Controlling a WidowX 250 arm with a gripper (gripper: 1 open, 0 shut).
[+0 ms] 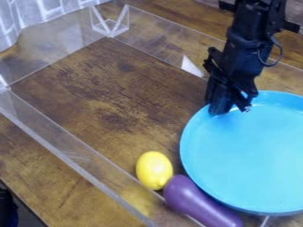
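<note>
My black gripper (221, 99) reaches down from the upper right onto the upper-left rim of a large blue round plate (249, 151). Its fingertips are low at that rim, partly hidden by its own dark body, so whether anything thin sits between them is unclear; it looks shut. A yellow lemon-like object (154, 170) lies left of the plate's lower edge, and a purple eggplant (201, 202) lies along its lower-left side, at the bottom of the view.
Clear plastic walls (66, 155) border the wooden surface (101, 97) on the left and upper left. The middle-left of the wood is clear. A small white piece (190, 66) shows behind the gripper.
</note>
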